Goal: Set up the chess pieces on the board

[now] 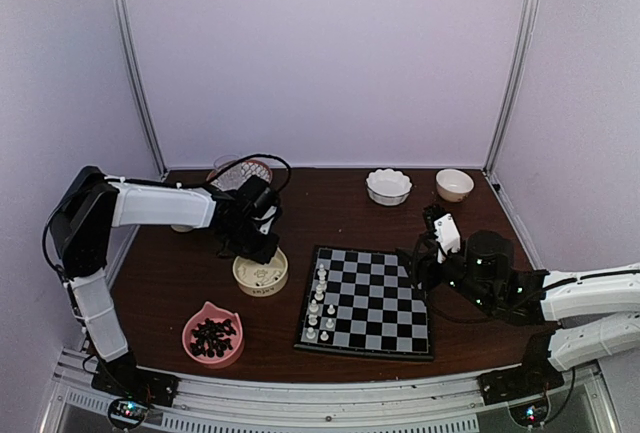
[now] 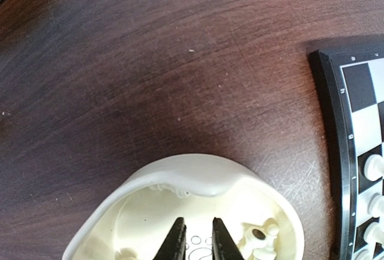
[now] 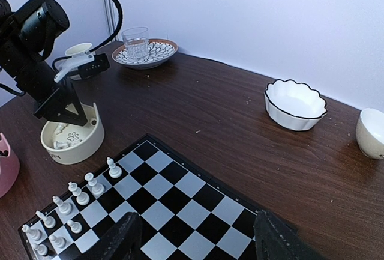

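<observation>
A cream bowl holds a few white pieces; my left gripper hangs over it, fingers part open, nothing seen between them. The chessboard carries several white pieces along its left side, a few standing one row in. A pink bowl full of black pieces stands at front left. My right gripper is open beside the board's right side, with nothing between its fingers.
A patterned plate with a glass stands at back left. A scalloped white bowl and a smaller white bowl stand at back right. The table between the board and the white bowls is clear.
</observation>
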